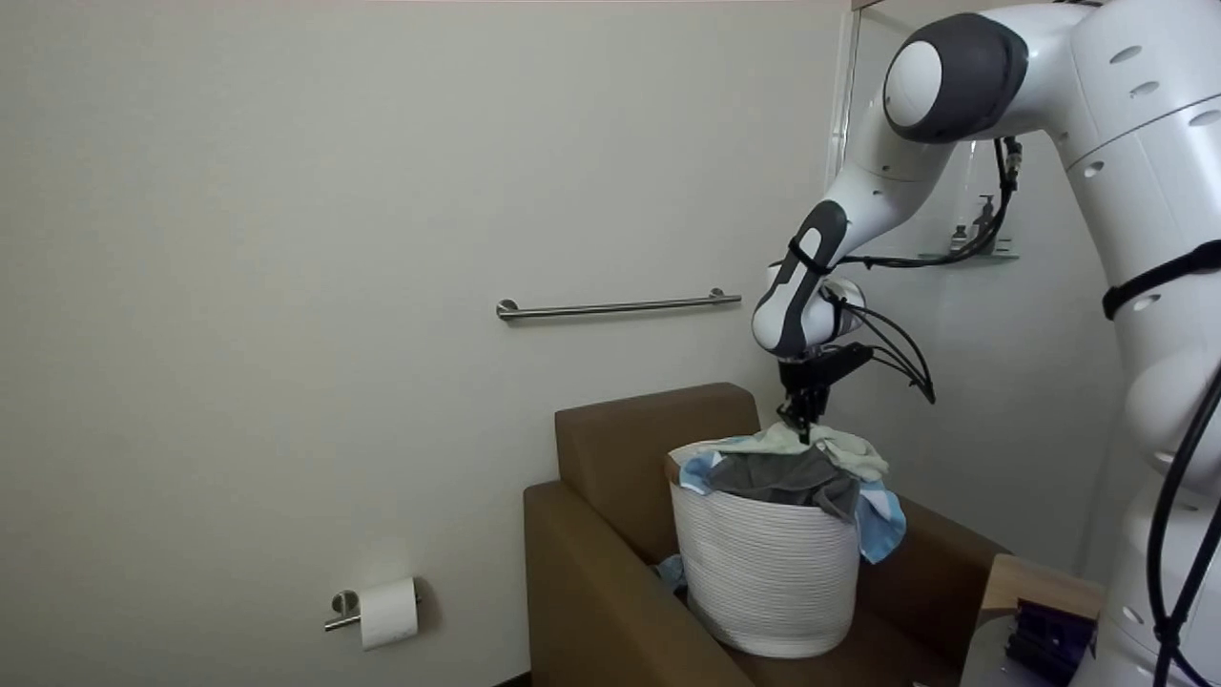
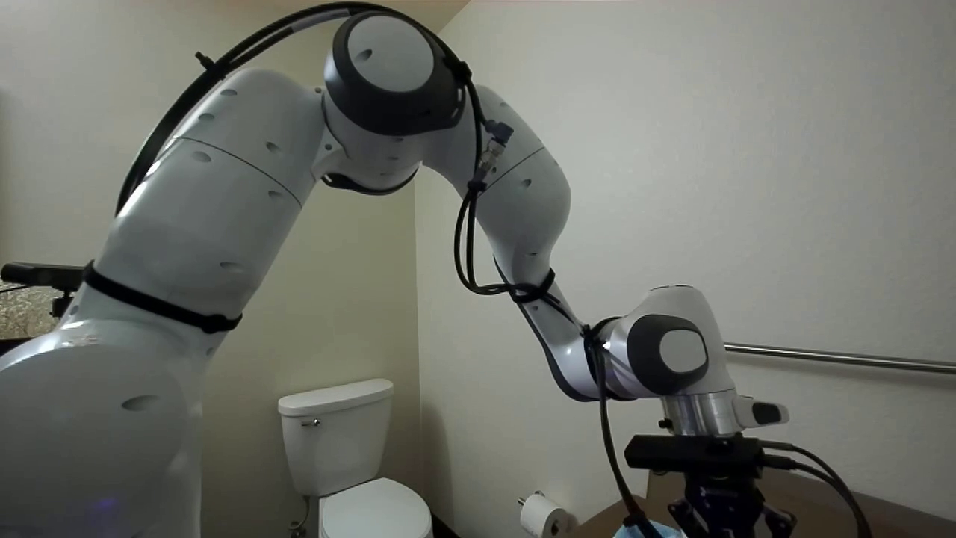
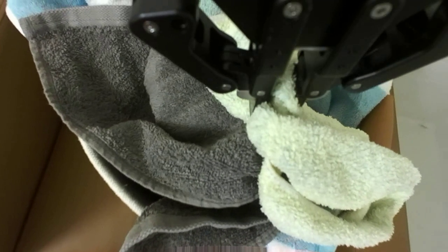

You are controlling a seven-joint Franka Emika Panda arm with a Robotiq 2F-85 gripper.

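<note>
Pinched between the black fingers of my gripper is a fold of a pale green towel point(image 3: 331, 155), seen in the wrist view; the fingers are shut on it. Its loose part spreads over the right side of the pile. Beside it lies a dark grey towel point(image 3: 197, 168), and blue-and-white cloth point(image 3: 357, 105) shows behind. All of these lie in a white woven basket point(image 1: 767, 572), heaped above its rim in exterior view 1. There, my gripper point(image 1: 804, 433) points straight down at the top of the heap. In exterior view 2 the fingertips and most of the basket are out of frame.
The basket stands on a brown armchair point(image 1: 607, 561), with the chair's arms on both sides. A metal towel bar point(image 1: 618, 307) and a toilet paper roll point(image 1: 388, 613) are on the wall. A purple object point(image 1: 1047, 639) sits near the arm's base. Wall space to the left is clear.
</note>
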